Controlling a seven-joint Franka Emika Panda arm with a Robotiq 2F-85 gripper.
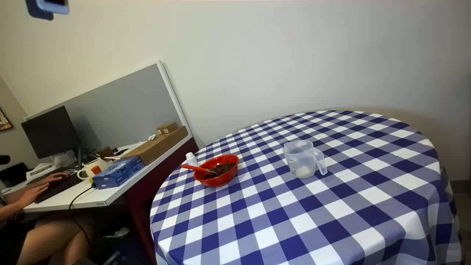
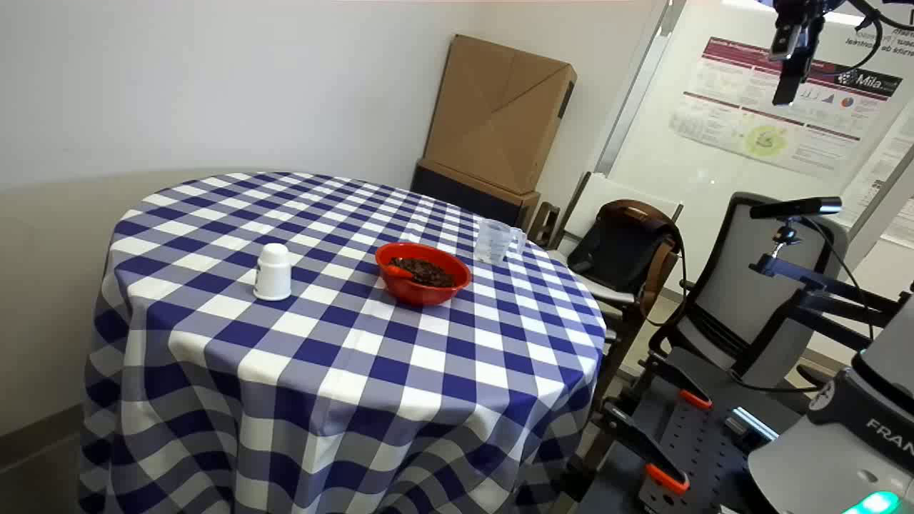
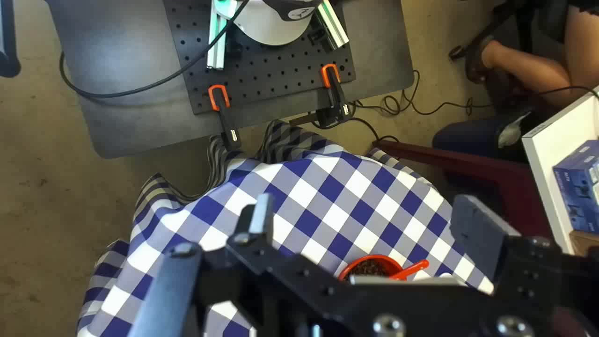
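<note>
High above the table, my gripper is open, its fingers (image 3: 474, 233) wide apart with only air between them. In exterior view 2 part of it shows at the top right, well away from the tabletop. A red bowl (image 2: 421, 293) of dark brown contents stands on the table, and a red-handled utensil (image 1: 197, 168) leans over its rim. Near it is an upright white bottle-like container (image 2: 273, 273), mostly hidden in the wrist view. A clear measuring jug (image 1: 303, 159) with a handle stands apart, some pale contents at its bottom.
A blue-and-white checked cloth (image 1: 260, 221) covers the round table, with wide clear areas. A wall runs behind. Black clamps with orange tips (image 2: 668, 478) sit on the robot's base table. A person sits at the desk (image 1: 79, 194) beside the table.
</note>
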